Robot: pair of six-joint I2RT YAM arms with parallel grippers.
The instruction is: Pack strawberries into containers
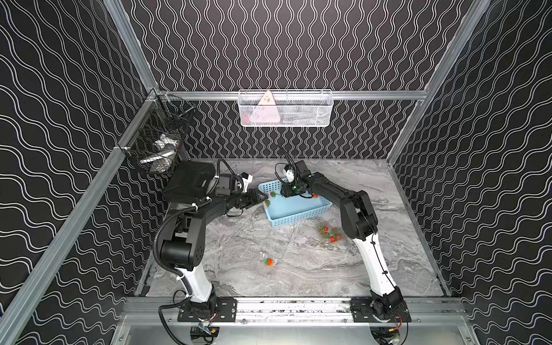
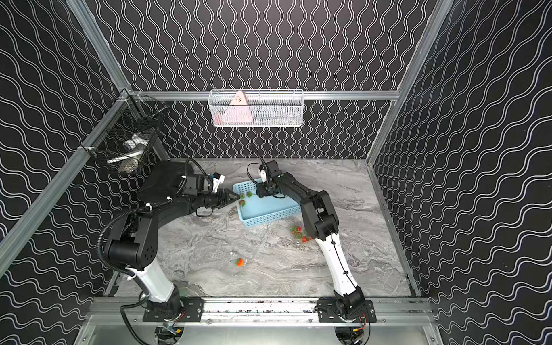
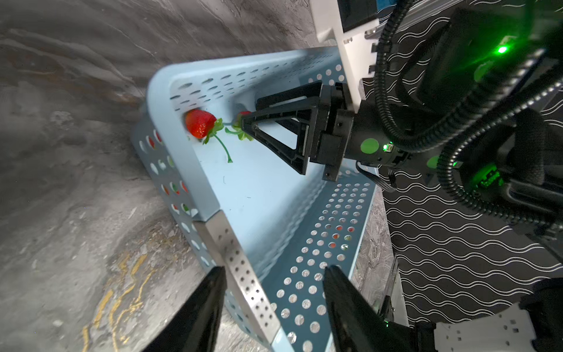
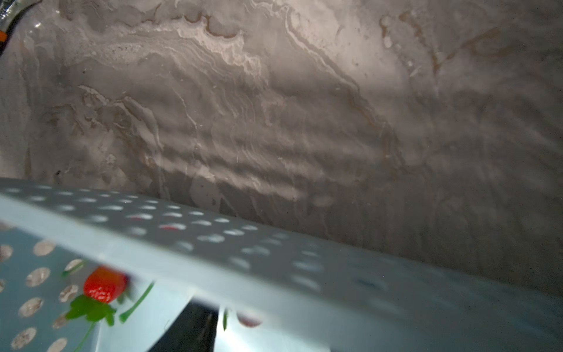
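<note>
The blue perforated basket (image 1: pixel 296 210) holds a few strawberries at its left end, one red with green stem (image 3: pixel 200 123), another partly behind the right gripper's fingers. My left gripper stands part open at the basket's near left rim, nothing seen held. My right gripper is over the basket's inside, fingertips by the strawberries; from the side its opening is hard to judge, and nothing held shows. In the right wrist view a strawberry (image 4: pixel 105 285) lies beside the basket wall.
A group of strawberries (image 1: pixel 330 234) lies right of the basket, and an orange-red item (image 1: pixel 269 261) in front. A white wire basket (image 1: pixel 304 112) hangs on the back wall. The table's front middle is mostly clear.
</note>
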